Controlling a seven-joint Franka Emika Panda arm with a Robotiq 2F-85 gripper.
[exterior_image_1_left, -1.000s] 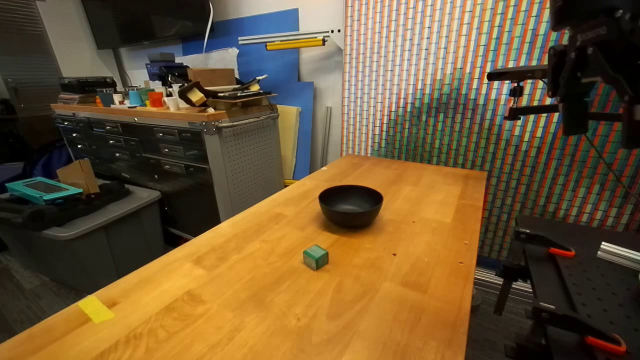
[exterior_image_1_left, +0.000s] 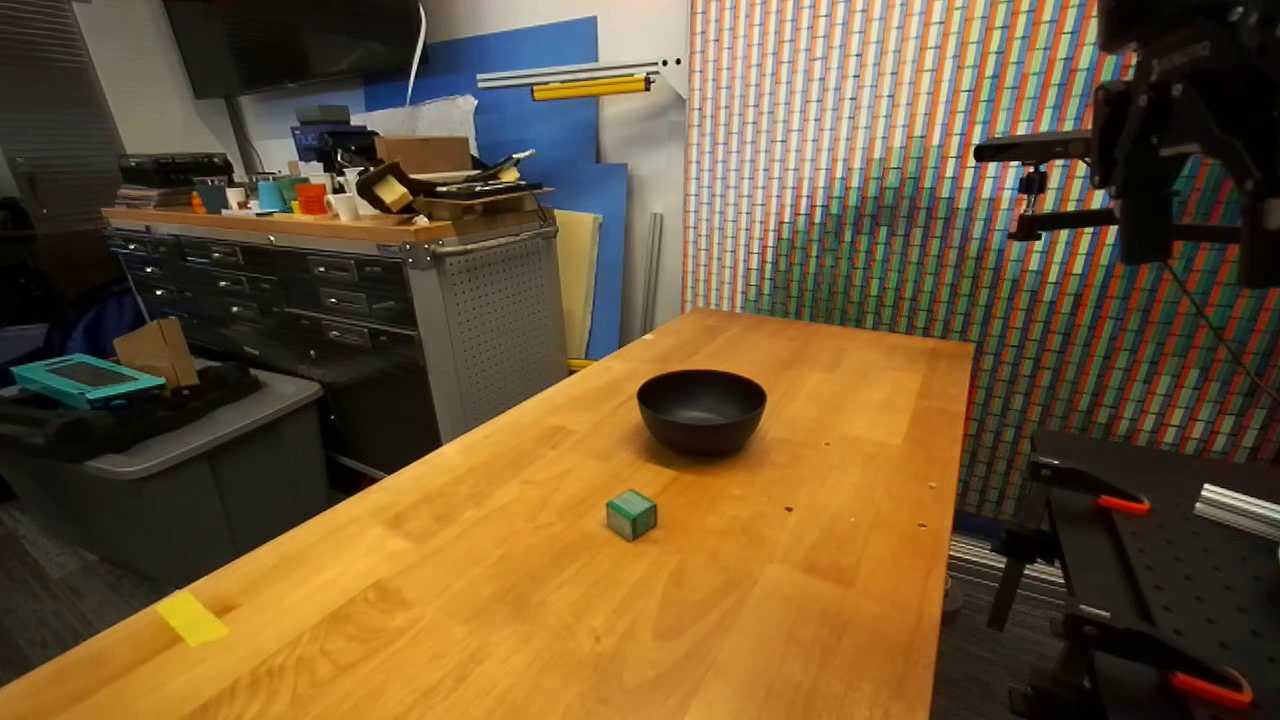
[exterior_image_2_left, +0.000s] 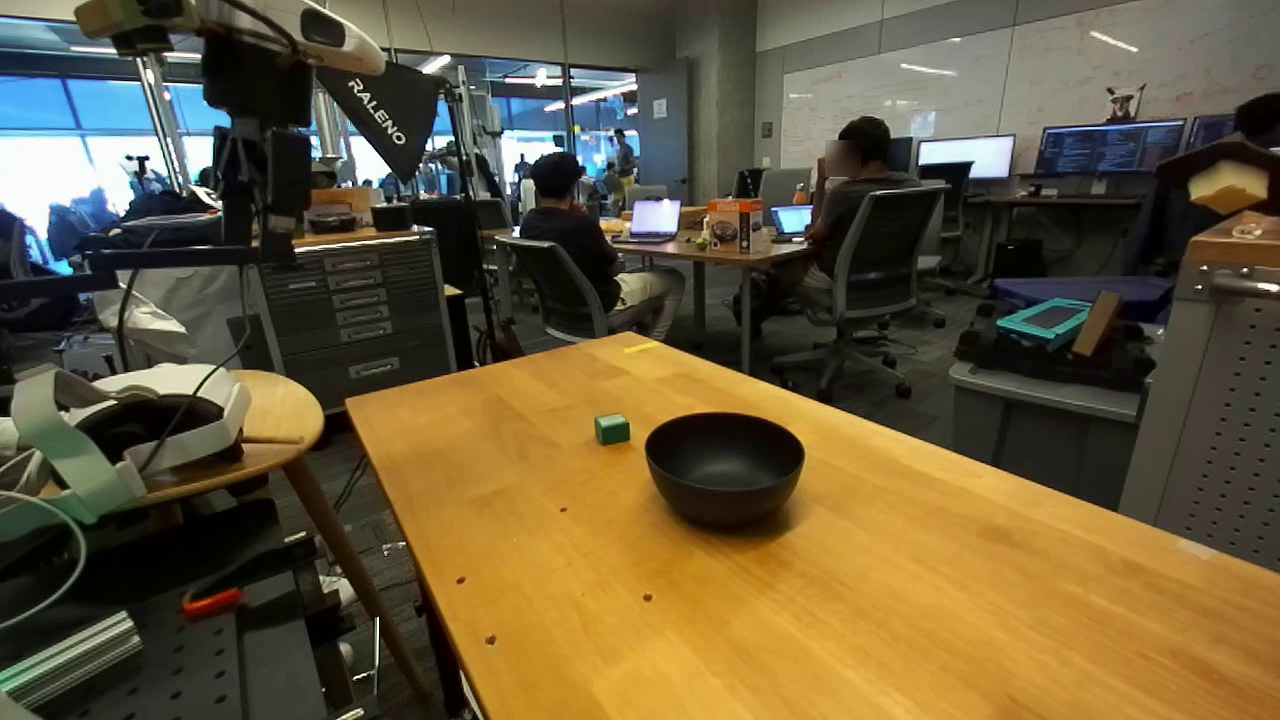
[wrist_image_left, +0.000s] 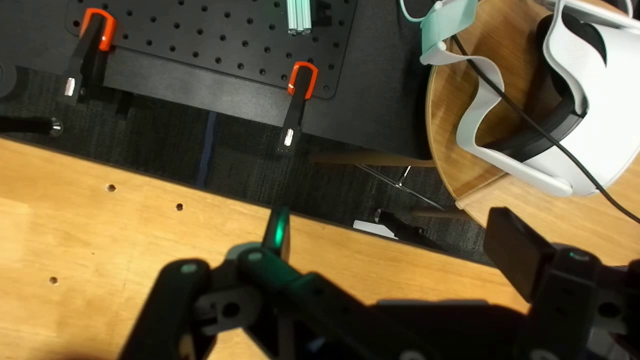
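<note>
A small green cube (exterior_image_1_left: 631, 515) rests on the wooden table, a short way from a black bowl (exterior_image_1_left: 702, 414). In the second exterior view the cube (exterior_image_2_left: 612, 430) lies just behind and left of the bowl (exterior_image_2_left: 725, 470). My gripper is open, its two fingers wide apart and the gap between them empty. High above the table's edge, at the upper right of the first exterior view, hangs the gripper (exterior_image_1_left: 1203, 266), well away from both cube and bowl. Neither of them is plainly visible in the wrist view.
Beside the table stands a black perforated bench (wrist_image_left: 204, 36) with orange-tipped clamps (wrist_image_left: 303, 81). A round stool (exterior_image_2_left: 282, 420) carries a white headset (wrist_image_left: 600, 114). Yellow tape (exterior_image_1_left: 192, 618) marks the table, whose surface is otherwise largely clear.
My gripper has risen very slightly in the first exterior view. The cube and the bowl are where they were.
</note>
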